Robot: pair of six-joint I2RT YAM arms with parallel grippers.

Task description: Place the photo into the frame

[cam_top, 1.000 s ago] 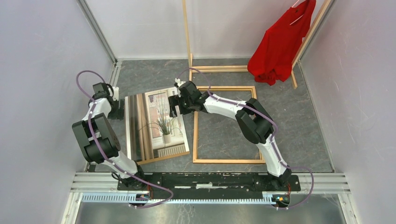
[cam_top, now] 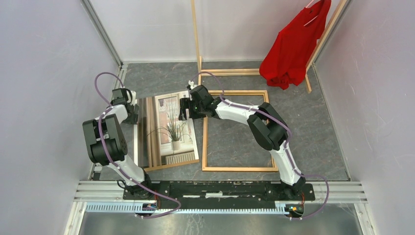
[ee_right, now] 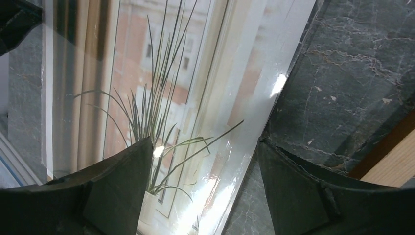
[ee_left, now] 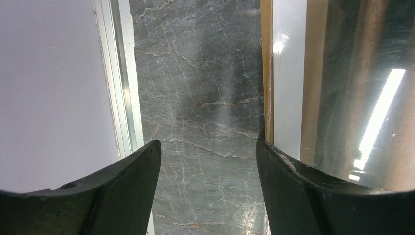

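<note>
The photo (cam_top: 165,132), showing a potted plant and columns, lies slightly turned on the grey floor. To its right lies the empty wooden frame (cam_top: 241,169). At the photo's left edge is my left gripper (cam_top: 130,113); in the left wrist view its fingers stand apart with only floor between the fingertips, and the right finger (ee_left: 288,181) is at the white edge of the photo. My right gripper (cam_top: 184,109) stands open over the photo's upper right. In the right wrist view its left finger (ee_right: 117,181) overlaps the photo and its right finger (ee_right: 293,186) is just beyond the right edge.
A red garment (cam_top: 298,46) hangs from a wooden rack (cam_top: 230,72) at the back right. The left wall (cam_top: 44,98) is close beside my left arm. Bare floor shows inside the frame and to its right.
My left gripper has moved right, and the photo's upper part has shifted slightly right with a small turn. My right gripper has moved only a little. The wooden frame has stayed put.
</note>
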